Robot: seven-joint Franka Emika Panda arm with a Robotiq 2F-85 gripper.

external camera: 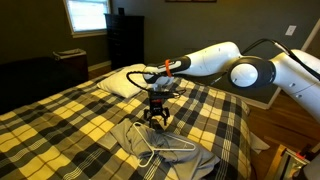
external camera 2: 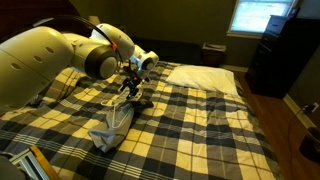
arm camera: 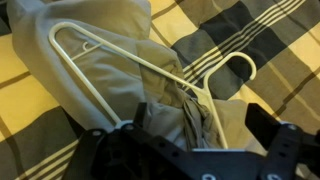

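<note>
A grey garment [external camera: 190,163] lies spread on the plaid bed, and a white hanger [arm camera: 145,62] rests on top of it. The hanger's hook [arm camera: 240,60] reaches past the cloth's edge onto the plaid cover. My gripper is open above the garment, its dark fingers apart at either side of the lower wrist view. The hanger's neck and a darker, folded part of the cloth [arm camera: 196,112] show between them, with nothing gripped. In exterior view 2 the arm partly covers the hanger, and the garment [external camera 2: 112,126] extends toward the near side.
A white pillow [external camera: 122,80] lies beyond the garment, toward the bed's far side. Plaid bed cover [external camera 2: 195,130] lies clear to the right in exterior view 2. A dark dresser [external camera: 126,38] stands by the wall.
</note>
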